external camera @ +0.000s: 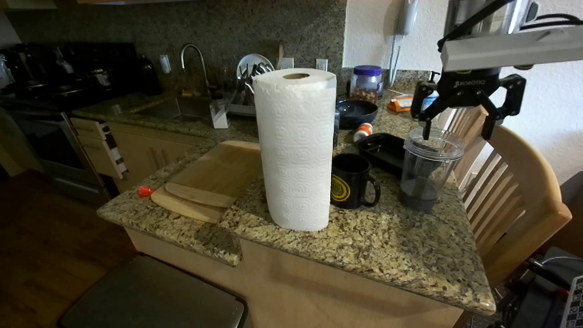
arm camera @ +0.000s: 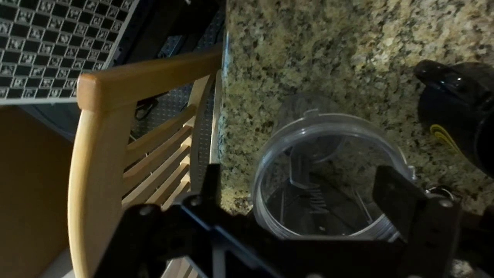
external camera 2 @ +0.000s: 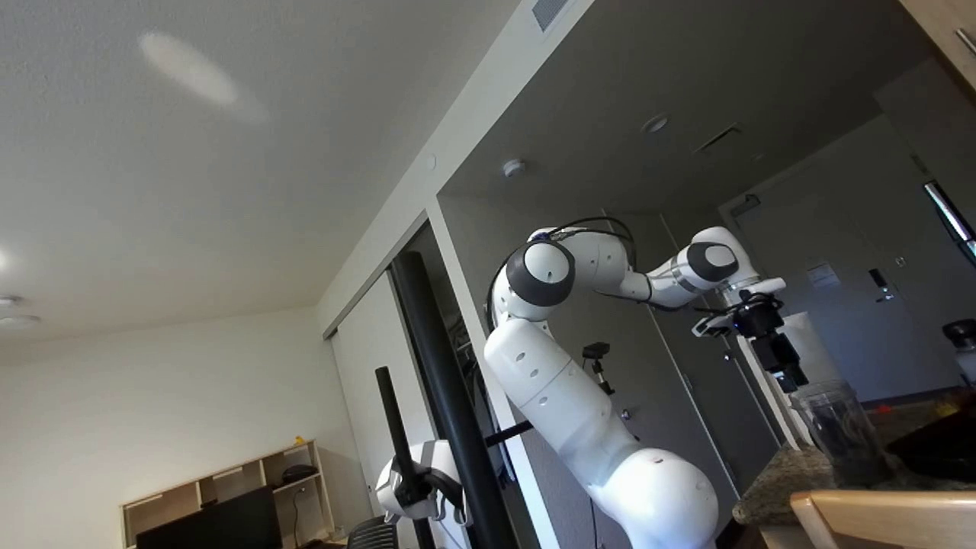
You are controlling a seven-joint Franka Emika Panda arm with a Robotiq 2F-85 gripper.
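My gripper (external camera: 457,136) is open at the upper rim of a clear plastic blender cup (external camera: 429,177), with nothing held between its fingers. From the wrist, the cup's round mouth (arm camera: 331,121) lies between the two spread fingertips, nearer the right one. The cup stands upright on the granite counter (external camera: 382,248). In the second exterior view the gripper (external camera 2: 792,380) points down by the top of the cup (external camera 2: 837,430). Whether a finger touches the rim cannot be made out.
Left of the cup stands a black mug (external camera: 351,181), and a white paper towel roll (external camera: 296,158) is beside that. A black tray (external camera: 382,150) lies behind. Close to the counter's right edge is a wooden chair (external camera: 527,180). The counter's front right is bare.
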